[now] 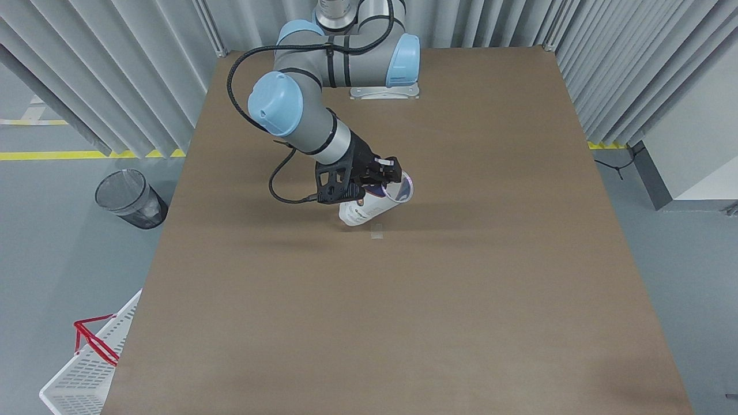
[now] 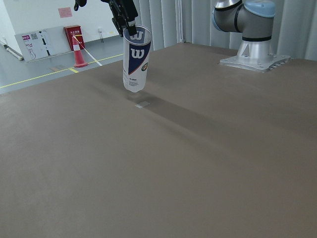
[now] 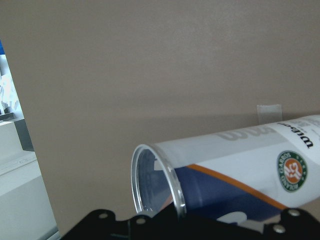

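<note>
A clear Wilson tube point(image 1: 366, 207) with white and navy label hangs at my gripper point(image 1: 380, 181), gripped near its open top rim. In the left view the tube point(image 2: 136, 64) stands nearly upright, its bottom just above the brown table point(image 2: 148, 173), under the black gripper point(image 2: 131, 27). In the wrist view the tube point(image 3: 250, 170) runs to the right, its rim just beyond the black gripper parts along the bottom edge; the fingertips are hidden.
A small piece of clear tape point(image 1: 377, 231) lies on the table near the tube. The rest of the top is clear. A mesh bin point(image 1: 131, 197) and a white basket point(image 1: 86, 373) stand on the floor to the left.
</note>
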